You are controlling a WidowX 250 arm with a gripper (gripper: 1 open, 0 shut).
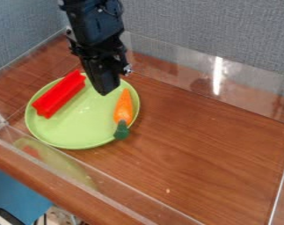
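Observation:
A light green plate (82,127) lies on the wooden surface at the left. On it a long red object (58,93) rests along the left side, and an orange toy carrot (124,105) with a dark green top lies along the right side. The black gripper (107,77) hangs above the back of the plate, between the red object and the carrot; whether its fingers are open or shut is hard to tell.
Clear low walls (217,76) border the wooden surface (208,154), whose right part is free. A grey textured panel stands at the back, with blue floor at the lower left.

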